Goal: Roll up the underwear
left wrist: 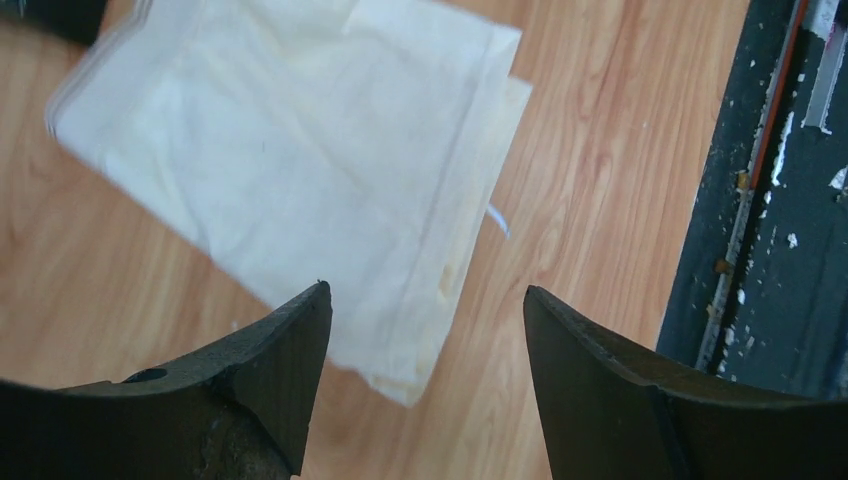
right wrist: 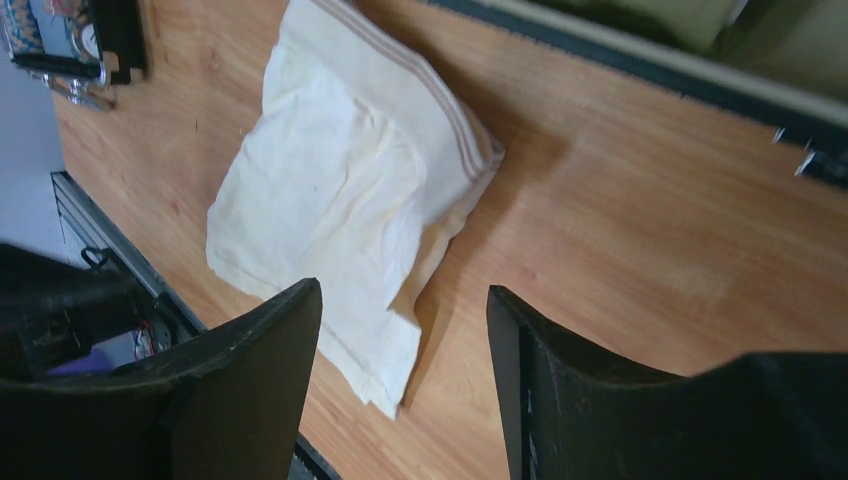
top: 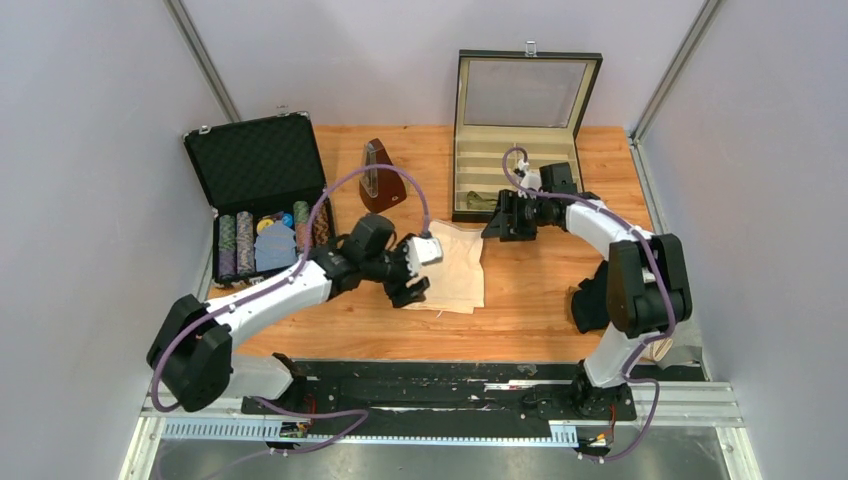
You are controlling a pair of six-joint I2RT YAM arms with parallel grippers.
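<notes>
A cream piece of cloth [top: 455, 275], the underwear, lies folded flat on the wooden table, with a striped band visible along one side in the right wrist view. My left gripper hangs open over its left, front part, nothing between the fingers. My right gripper is also open, above the table at the cloth's back right, near the front edge of the compartment box, with nothing held.
An open compartment box [top: 515, 145] with a few rolled items stands at the back. An open case [top: 250, 165] sits at the left, a brown object [top: 382, 185] behind the cloth, black fabric [top: 590, 300] at the right. The front middle is clear.
</notes>
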